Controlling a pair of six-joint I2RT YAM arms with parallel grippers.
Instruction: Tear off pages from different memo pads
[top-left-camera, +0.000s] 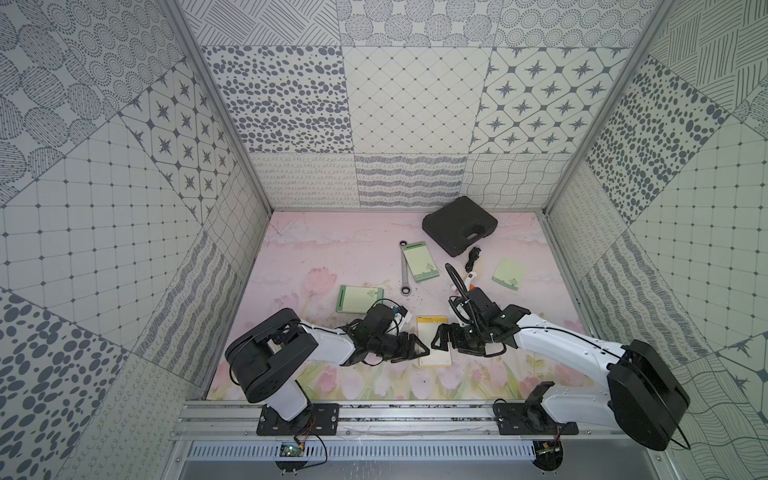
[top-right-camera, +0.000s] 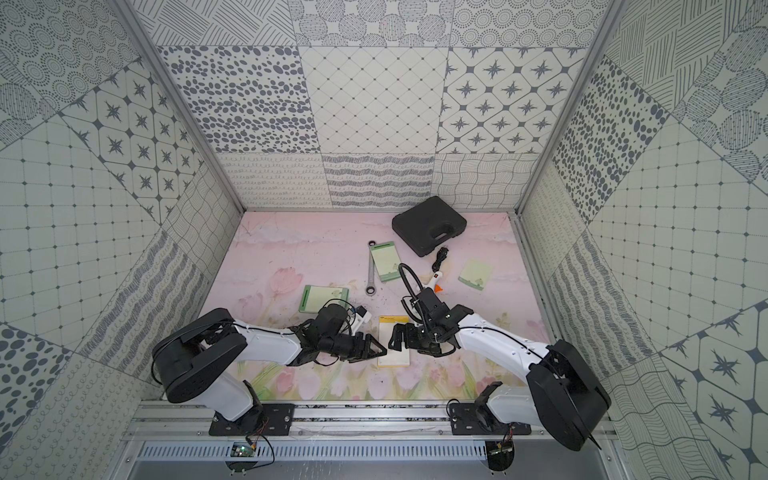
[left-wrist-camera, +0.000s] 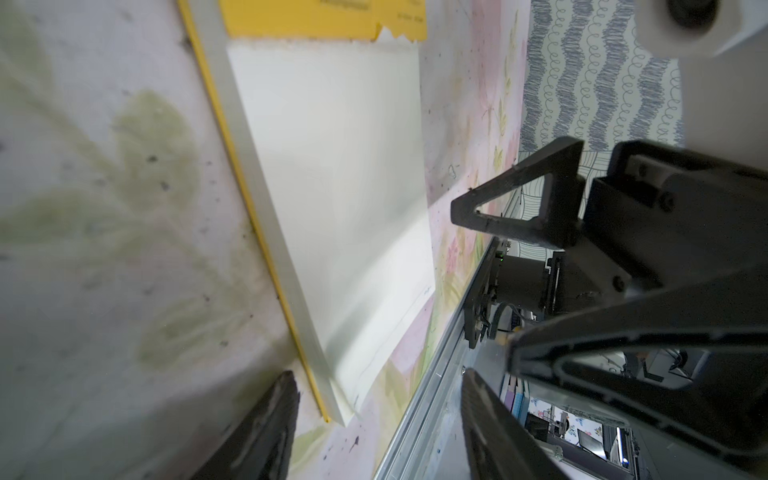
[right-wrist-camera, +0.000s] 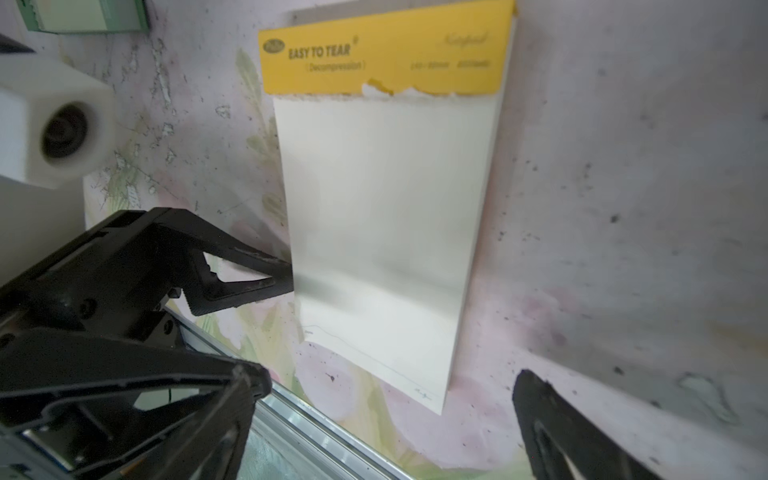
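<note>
A white memo pad with a yellow "EASY TO TEAR" band (right-wrist-camera: 376, 176) lies flat on the table; torn white paper edges show along the band. My left gripper (top-left-camera: 421, 349) is open at the pad's left side. In the right wrist view, a finger (right-wrist-camera: 268, 280) of it reaches the pad's left edge; contact cannot be told. Over the right part of the pad stands my right gripper (top-left-camera: 441, 339), open, with nothing seen between its fingers. Two green-edged pads lie farther back, one at left (top-left-camera: 360, 299) and one at centre (top-left-camera: 421, 261).
A pale green sheet (top-left-camera: 509, 273) lies at the right. Near the centre pad are a long wrench (top-left-camera: 405, 268), a black case (top-left-camera: 459, 225), a black cable bundle (top-left-camera: 473, 258) and a white-orange item (top-left-camera: 472, 281). The table's back left is otherwise clear.
</note>
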